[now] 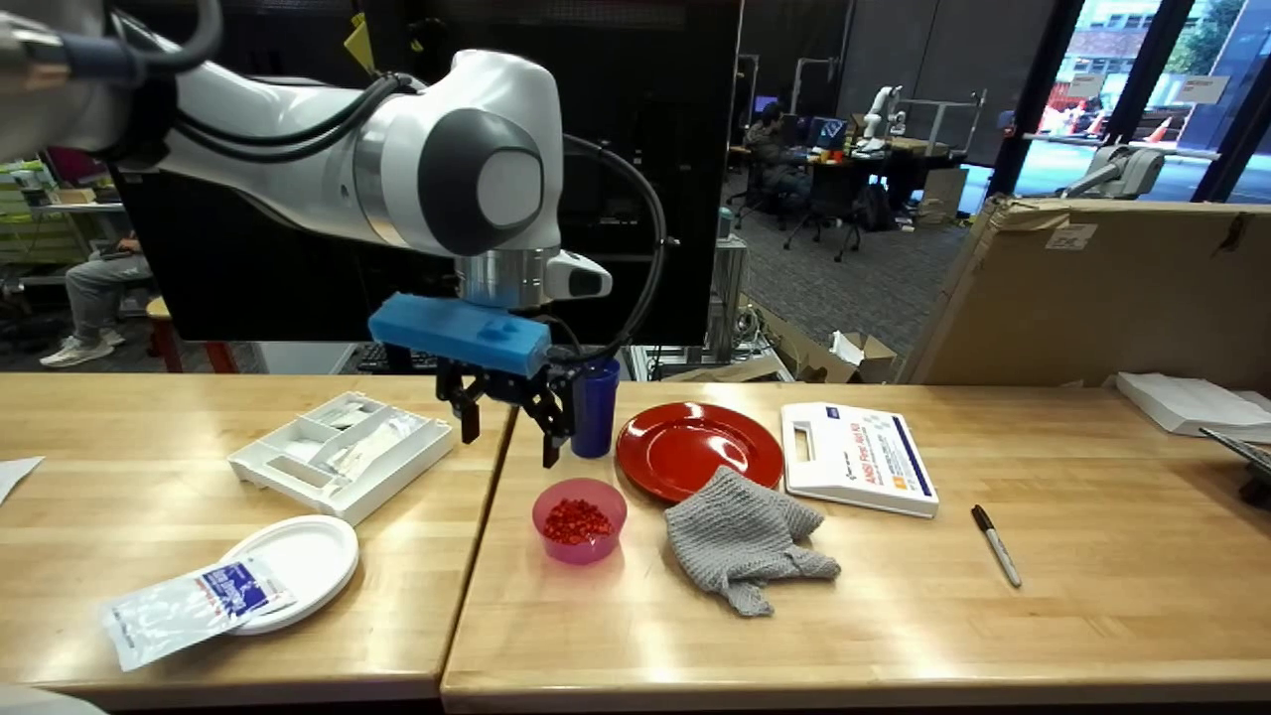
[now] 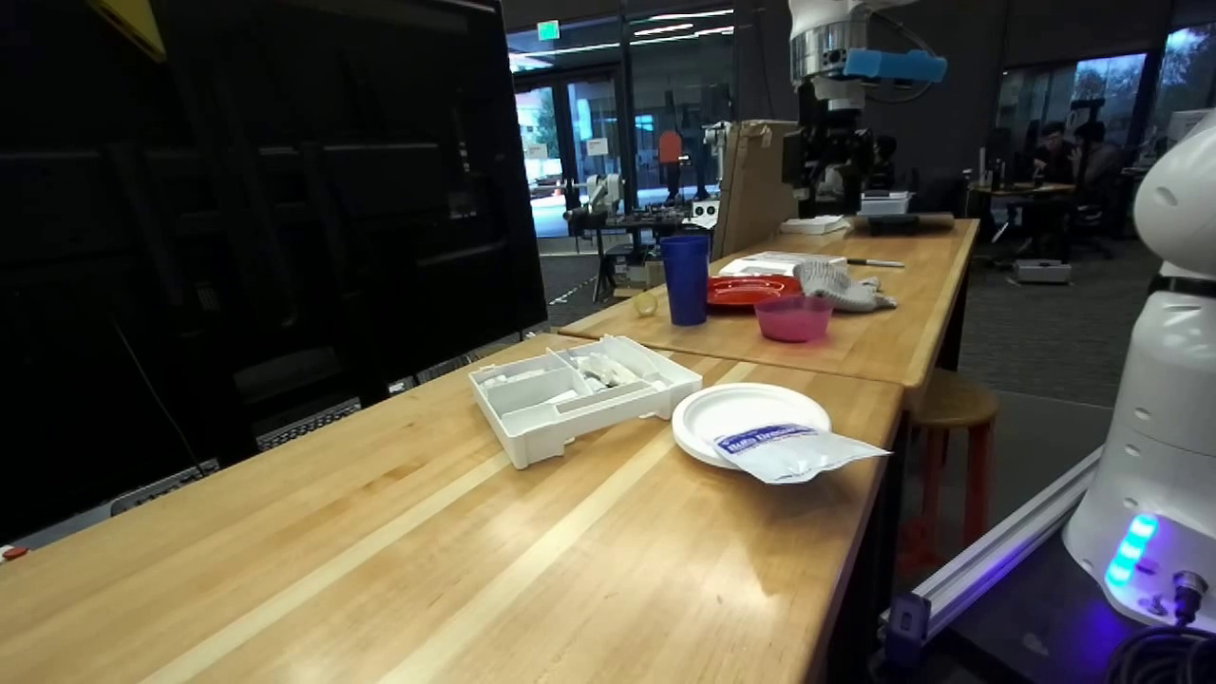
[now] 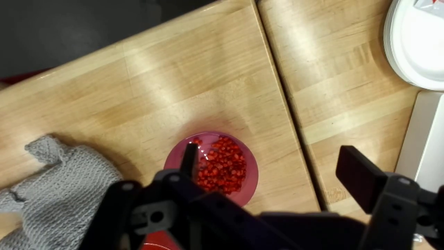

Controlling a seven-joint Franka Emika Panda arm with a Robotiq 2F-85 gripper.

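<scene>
My gripper [image 1: 509,449] hangs above the table with its fingers spread wide and nothing between them; in the wrist view one black finger [image 3: 361,177] stands far to the right of the other. Below it a pink bowl [image 1: 580,550] holds small red pieces [image 3: 224,166], and one finger overlaps the bowl's edge in the wrist view without visible contact. To the bowl's right lies a crumpled grey cloth [image 1: 745,542]. Behind the bowl are a red plate [image 1: 697,451] and an upright blue cup [image 1: 596,411], partly hidden by the gripper in exterior view 1.
On the left stand a white divided tray [image 2: 547,445] and white paper plates [image 1: 322,566], a dressing packet [image 1: 179,612] lying partly over them. A first aid kit lid [image 1: 852,459] and a marker [image 1: 996,544] lie right. The table's front right is clear.
</scene>
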